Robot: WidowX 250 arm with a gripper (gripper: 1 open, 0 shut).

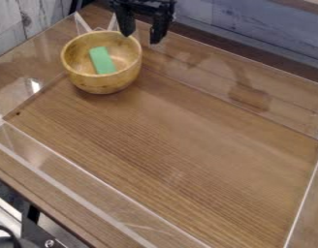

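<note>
A yellow-tan bowl (123,73) stands at the upper left of the wooden surface, with a green block (101,60) lying inside it near its middle. Just behind the bowl, at the top of the view, is my dark gripper (141,29), above the bowl's back right. Its fingers are apart and nothing shows held between them; they are small and dim in this view.
The wooden surface is clear across the middle, right and front. A pale wall or rim (22,29) runs along the upper left edge, and a dark edge shows at the bottom left.
</note>
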